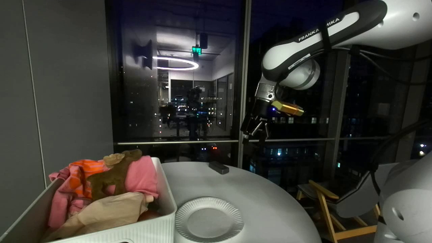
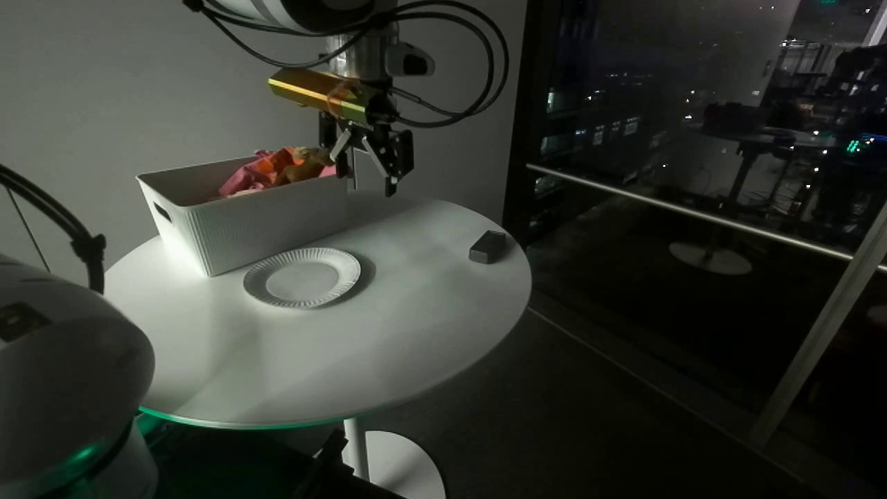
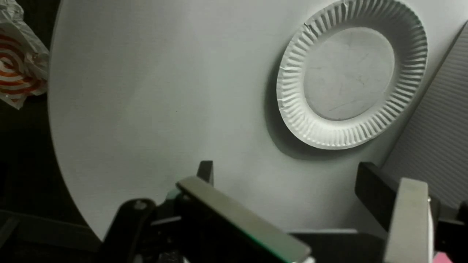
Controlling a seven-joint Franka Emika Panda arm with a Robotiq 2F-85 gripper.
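My gripper (image 1: 255, 137) hangs high over the round table, open, with nothing between its fingers. In the wrist view its two fingers stand wide apart, with bare tabletop behind them. A white paper plate (image 2: 301, 278) with a ribbed rim lies flat and empty beside the bin; the wrist view has this plate (image 3: 349, 72) at upper right. The white bin (image 2: 267, 226) holds pink and orange cloth (image 1: 83, 170), a beige cloth (image 1: 109, 214) and a brown plush animal (image 1: 114, 174). A small dark block (image 2: 488, 247) rests near the table's edge.
Much of the white table (image 2: 399, 333) is bare around the plate. Its curved edge drops to a dark floor. A wooden-armed chair (image 1: 344, 202) stands beyond it, close to large windows. In the wrist view, a crinkled bag (image 3: 19, 61) lies past the table edge.
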